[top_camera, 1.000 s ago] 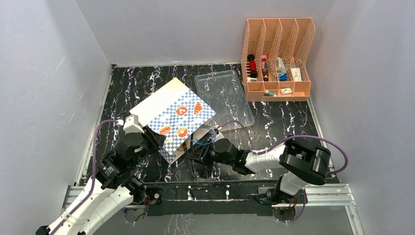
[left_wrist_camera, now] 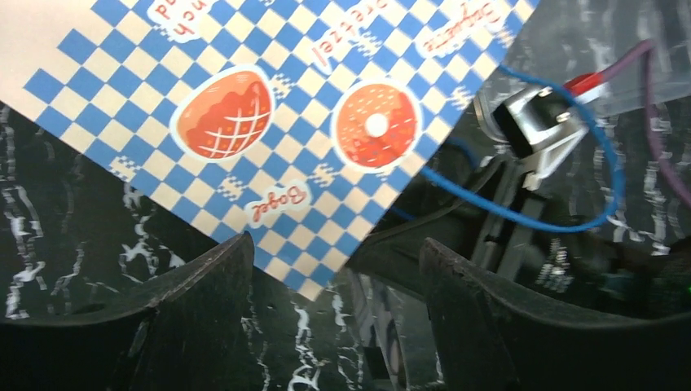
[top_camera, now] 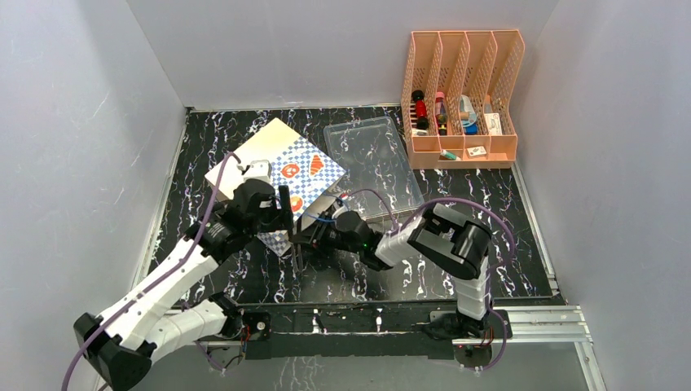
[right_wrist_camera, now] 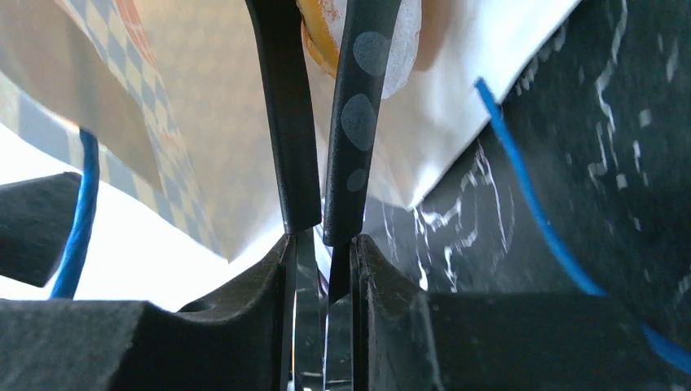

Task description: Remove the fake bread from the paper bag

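Note:
The paper bag (left_wrist_camera: 285, 138), blue-and-white checked with bread pictures, lies slantwise on the table. In the right wrist view its mouth gapes, and a yellow-and-white piece of fake bread (right_wrist_camera: 402, 61) shows inside. My right gripper is shut on a pair of black tongs (right_wrist_camera: 354, 130), whose blades reach into the bag. The far ends of the blades run out of view, partly covering the bread, so their hold on it cannot be told. My left gripper is part open over the bag's near corner, nothing between its fingers.
A clear plastic lid or tray (top_camera: 371, 159) lies right of the bag. At the back right stands an orange rack (top_camera: 464, 98) with small items. A blue cable (left_wrist_camera: 521, 216) loops by the right gripper. Table at the right is otherwise free.
My left arm has reached forward and right, over the bag. The right gripper has shifted left with its tongs, and the bag has slid slightly left.

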